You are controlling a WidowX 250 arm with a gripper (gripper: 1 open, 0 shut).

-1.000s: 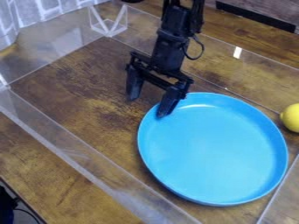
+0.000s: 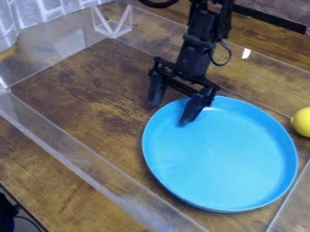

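The black robot arm reaches down from the top centre, and its gripper (image 2: 175, 98) is low at the upper left rim of a large blue plate (image 2: 220, 161). One dark finger tip is over the plate's rim, the other over the wooden surface to its left. The fingers look spread apart, and I see nothing clearly between them.
The wooden surface (image 2: 79, 109) is bare left of the plate. A yellow round object (image 2: 302, 124) sits at the right edge. Clear plastic walls run along the left, front and right sides.
The arm and gripper have shifted slightly, the upper arm tilting a little to the right. The plate and yellow object look unmoved.
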